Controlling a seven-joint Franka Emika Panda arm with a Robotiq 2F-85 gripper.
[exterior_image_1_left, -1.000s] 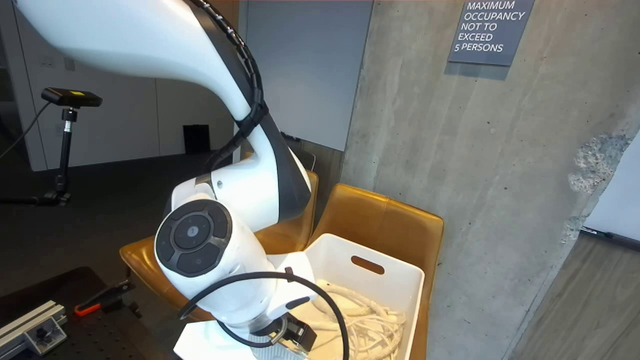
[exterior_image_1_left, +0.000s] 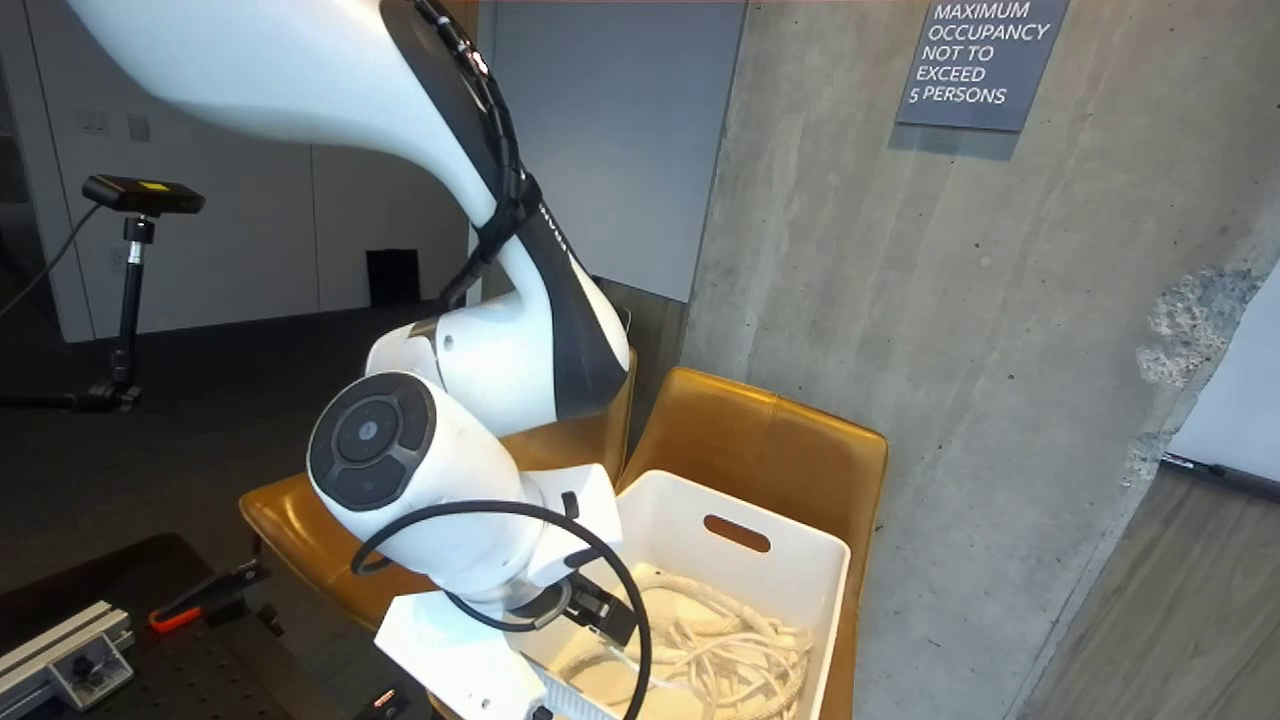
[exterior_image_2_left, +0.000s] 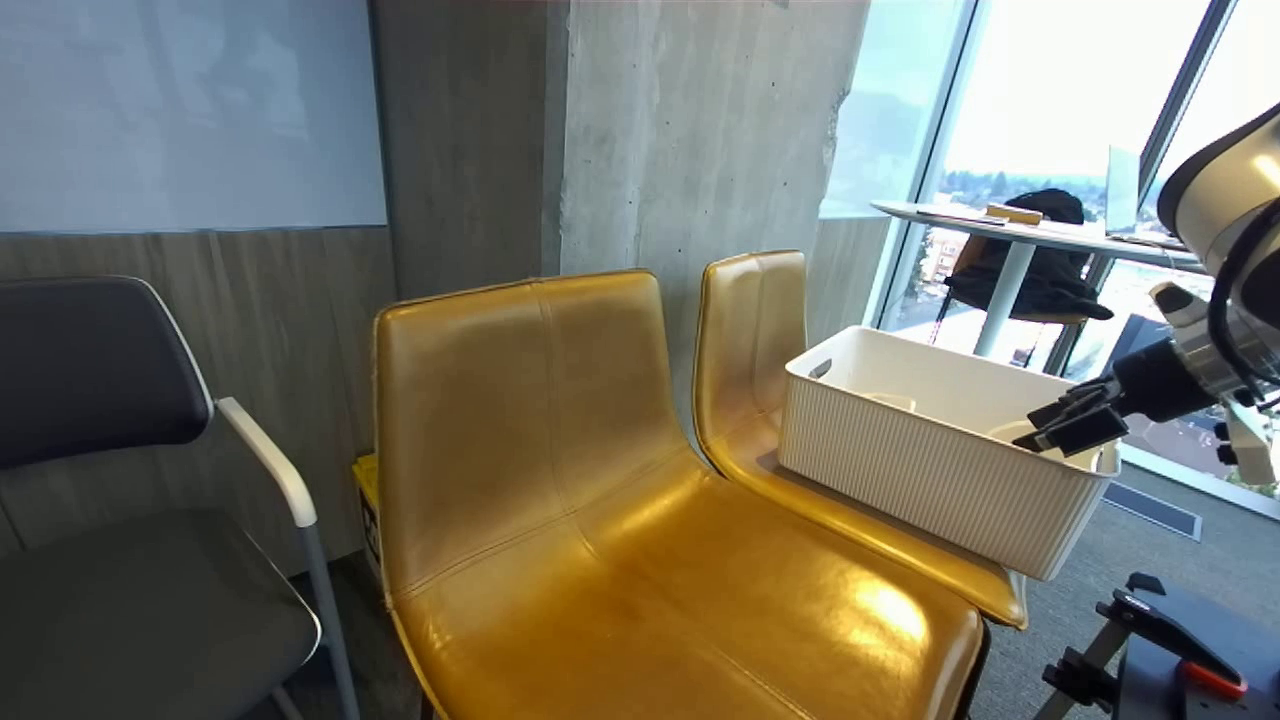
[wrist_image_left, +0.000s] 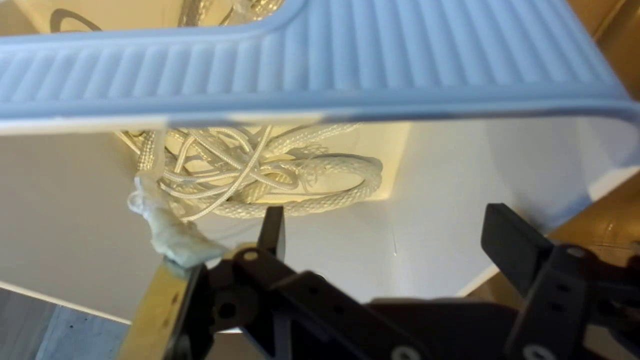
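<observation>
A white bin (exterior_image_1_left: 786, 576) with a slotted handle sits on a tan chair and holds a tangled heap of cream rope (exterior_image_1_left: 744, 654). My gripper (exterior_image_1_left: 614, 618) is over the near part of the bin; in the second exterior view the gripper (exterior_image_2_left: 1056, 426) is at the bin's rim. In the wrist view my gripper stands open, its dark fingers wide apart and no rope between them. A whitish frayed rope end (wrist_image_left: 174, 234) reaches up beside the left finger, outside the gap; whether it touches is unclear. Looped rope (wrist_image_left: 342, 198) lies on the bin floor.
The bin's ribbed wall (wrist_image_left: 372, 54) crosses the top of the wrist view. Another tan chair (exterior_image_2_left: 540, 468) stands beside the bin's chair, its seat empty. A dark table with a metal rail (exterior_image_1_left: 72, 660) is at lower left. A concrete wall (exterior_image_1_left: 960, 360) rises behind.
My gripper has risen a little over the bin, and the wrist has tilted and shifted. The bin has stayed in place.
</observation>
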